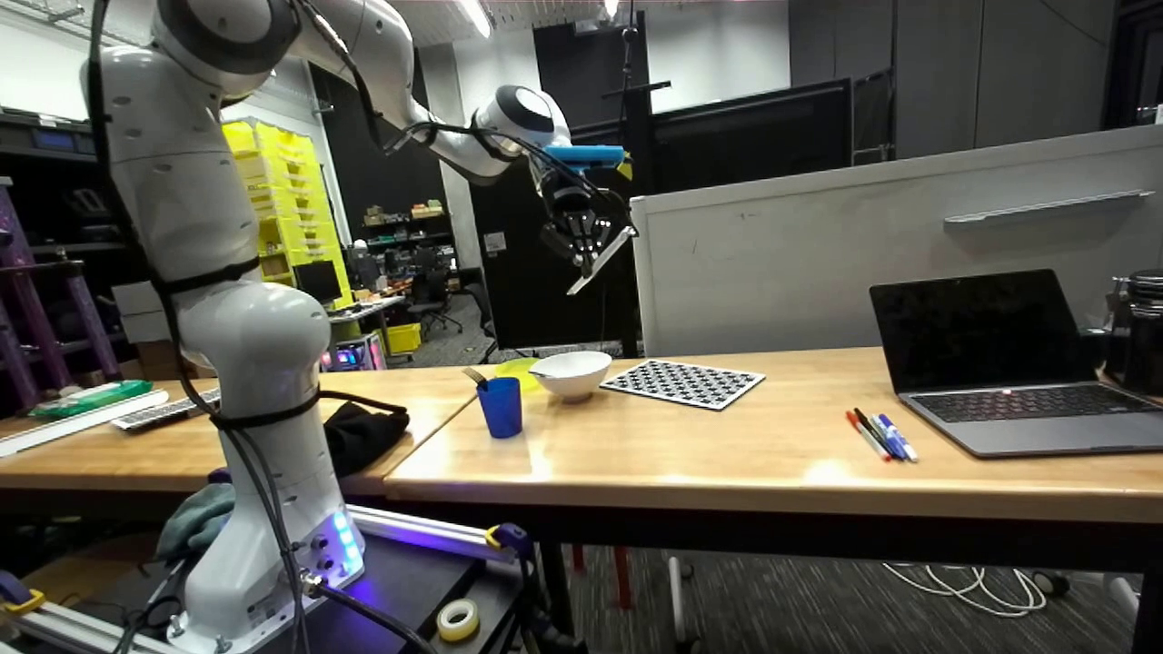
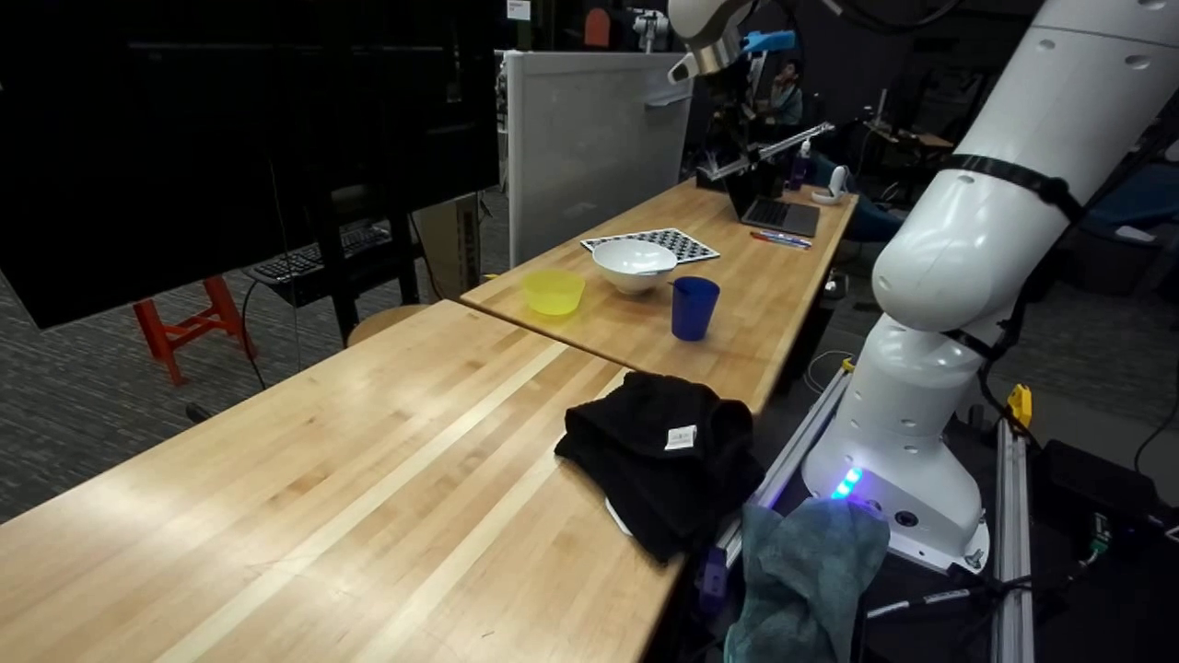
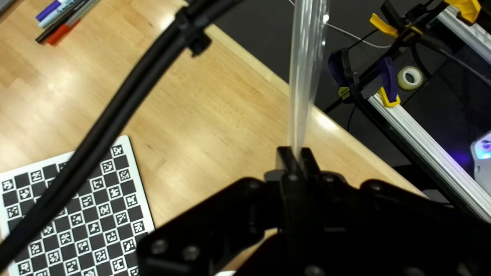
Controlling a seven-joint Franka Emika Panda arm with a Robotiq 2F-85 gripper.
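My gripper is shut on a long, clear, shiny strip (image 3: 307, 69), which stretches away from the fingertips in the wrist view. High over the table, the same strip (image 1: 617, 247) slants upward to the right in exterior view 1. Exterior view 2 shows the strip (image 2: 793, 139) crossing in front of the laptop area, while the dark gripper is hard to make out against the background. Nothing touches the strip except my fingers, as far as shows.
Below stand a white bowl (image 1: 573, 374), a yellow bowl (image 2: 553, 292) and a blue cup (image 1: 501, 408). Beside them lies a checkered board (image 1: 683, 382). Several pens (image 1: 883, 436) and a laptop (image 1: 1003, 376) occupy the right side. Between board and pens, the tabletop is bare.
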